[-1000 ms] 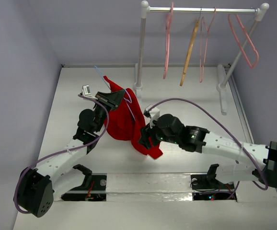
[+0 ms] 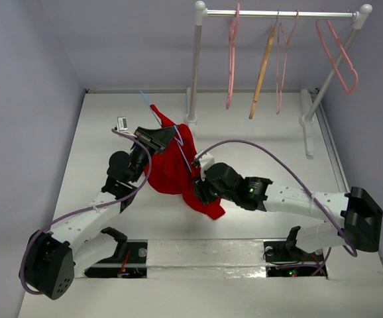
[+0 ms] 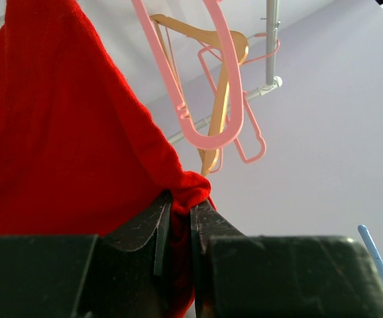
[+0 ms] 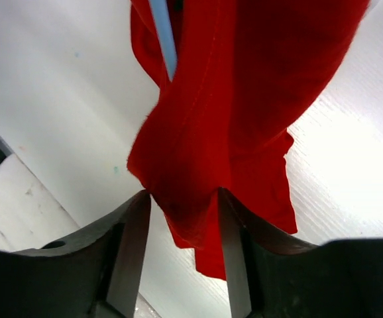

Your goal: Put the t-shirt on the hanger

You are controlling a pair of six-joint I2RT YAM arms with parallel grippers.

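The red T-shirt [image 2: 171, 172] hangs with a blue hanger [image 2: 182, 152] in it. My left gripper is shut on a bunched fold of the shirt [image 3: 65, 132], which fills much of the left wrist view. In the right wrist view, my right gripper is part open around a hanging flap of the shirt [image 4: 198, 152]; the blue hanger [image 4: 164, 36] shows above it, partly covered by cloth. Whether the fingers touch the cloth is hard to tell.
A white rack [image 2: 277, 14] at the back carries pink hangers [image 2: 231, 63] and a wooden hanger [image 2: 263, 66]. The white floor is clear to the left and right of the shirt.
My left gripper, shirt and blue hanger have shifted slightly right. My right arm has moved a little left and down in the top view, its gripper lower at the shirt's flap.
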